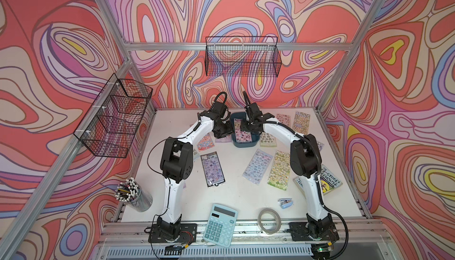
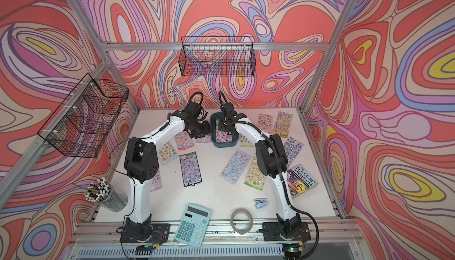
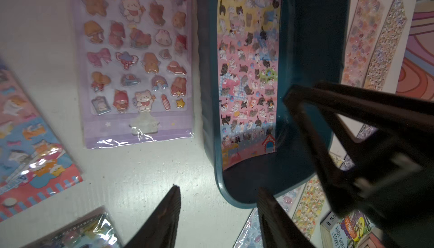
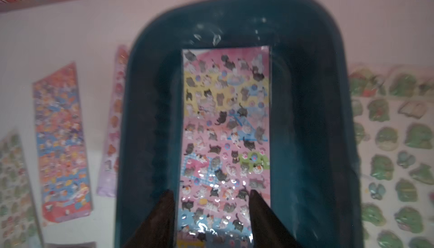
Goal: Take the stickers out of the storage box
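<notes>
A teal storage box point(image 4: 316, 112) holds a pink sticker sheet point(image 4: 226, 144) printed with cats, as both wrist views show. My left gripper is at the box's left side, its fingers parted with nothing between them. My right gripper is over the box and the cat sheet, fingers open and apart; whether they touch the sheet I cannot tell. A purple sticker sheet point(image 3: 135, 67) lies just left of the box.
Other sticker sheets point(image 1: 257, 165) lie around the box. A book point(image 2: 301, 179), stapler point(image 2: 260, 203), tape roll point(image 2: 241, 221), calculator point(image 2: 192, 224) and pen holder point(image 2: 113, 198) are near the edges. Wire baskets hang on the frame. The front middle is fairly clear.
</notes>
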